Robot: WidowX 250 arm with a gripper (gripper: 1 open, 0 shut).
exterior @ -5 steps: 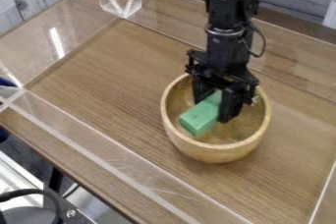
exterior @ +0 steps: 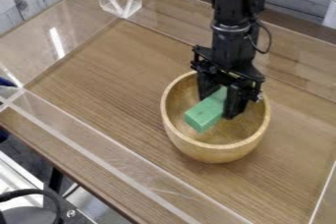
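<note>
A wooden bowl [exterior: 218, 147] sits on the right half of the wooden table. My black gripper [exterior: 221, 94] reaches down from the top into the bowl, shut on a teal green block [exterior: 202, 116]. The block is tilted inside the bowl, below the rim; the fingertips are partly hidden by it and by their own dark shapes.
The wooden table [exterior: 92, 90] is mostly bare to the left and front of the bowl. A small clear angular object [exterior: 120, 2] stands at the back left. Dark cables show at the lower left, off the table's edge.
The gripper and the green block have shifted very slightly within the bowl; otherwise little differs.
</note>
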